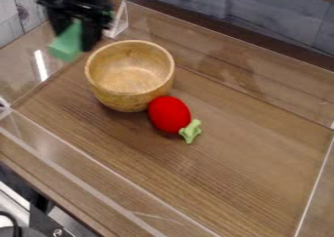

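The black gripper (68,26) is at the upper left, shut on a green object (68,44), both blurred. It is left of and above a wooden bowl (128,73). A red object with a green top (171,115), like a toy strawberry or tomato, lies below and right of the bowl.
A clear plastic item (112,22) is behind the gripper. The wooden table (235,182) is bare on the right and along the front. Dark space lies beyond its lower-left edge.
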